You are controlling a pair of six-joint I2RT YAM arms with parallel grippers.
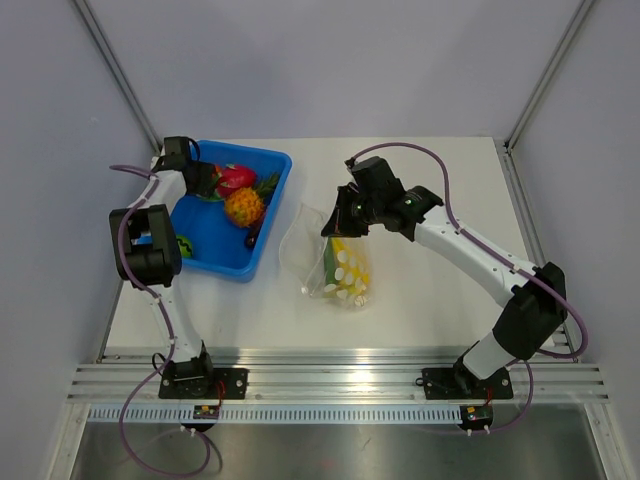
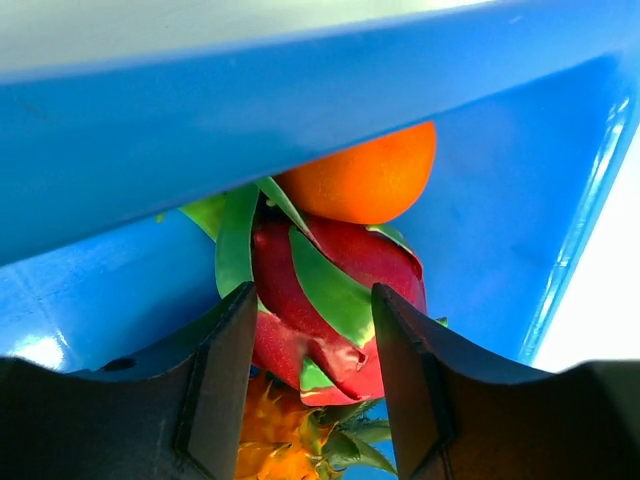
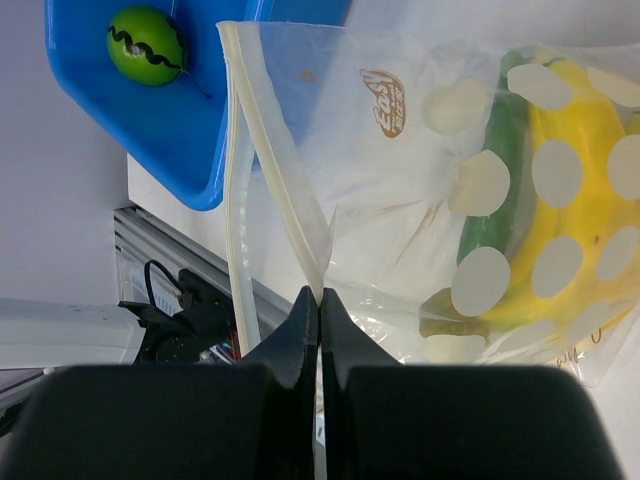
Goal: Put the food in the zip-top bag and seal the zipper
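Observation:
My left gripper stands open over a red-and-green dragon fruit [image 2: 325,310] in the blue bin [image 1: 225,260], with an orange [image 2: 360,175] beside it and a pineapple [image 2: 270,435] below it in the left wrist view. My right gripper is shut on the cream zipper edge of the clear bag [image 3: 390,160]. The bag holds yellow and green food [image 3: 550,200], partly hidden by white dots on the plastic.
A green round fruit [image 3: 140,55] and a small dark item [image 1: 251,237] lie in the bin. The white table is clear right of the bag and along the front.

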